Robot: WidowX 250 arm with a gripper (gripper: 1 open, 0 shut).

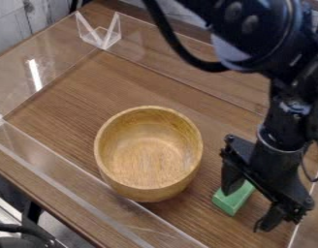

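My black gripper (247, 190) is low over the lower right of the table, open, just above a green block (231, 201) that is partly hidden beneath it. The block lies on the wooden surface just right of an empty round tan bowl (146, 151).
A small clear wire-like object (100, 29) stands at the top left. The wooden table (65, 107) is bare to the left of and behind the bowl. Its front left edge runs diagonally from the image's left side to the bottom.
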